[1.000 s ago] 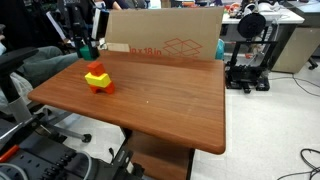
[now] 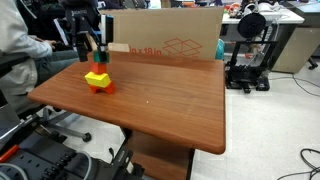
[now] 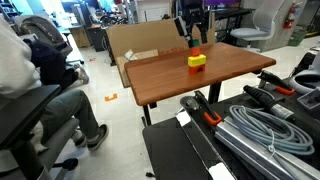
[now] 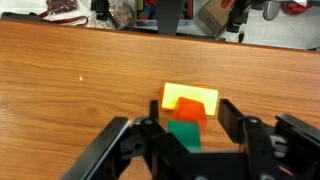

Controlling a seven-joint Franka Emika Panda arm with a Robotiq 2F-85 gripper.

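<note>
A small stack stands on the wooden table: a red piece at the bottom (image 2: 102, 89), a yellow block (image 2: 98, 79) over it, then a red block (image 2: 99, 68). A green block (image 2: 100, 57) tops the stack, seeming to rest on the upper red block. My gripper points down around the green block (image 4: 184, 134). In the wrist view its fingertips (image 4: 153, 108) stand apart, with gaps visible on both sides of the green and upper red blocks. The yellow block (image 4: 189, 97) shows beneath them.
The wooden table (image 2: 175, 95) is bare to the right of the stack. A cardboard panel (image 2: 165, 35) stands along its back edge. Cables (image 3: 265, 130) and other gear lie near the robot's base.
The green block, held off the stack a second ago, came right and down with my gripper onto the red block. The lower pieces have stayed in place.
</note>
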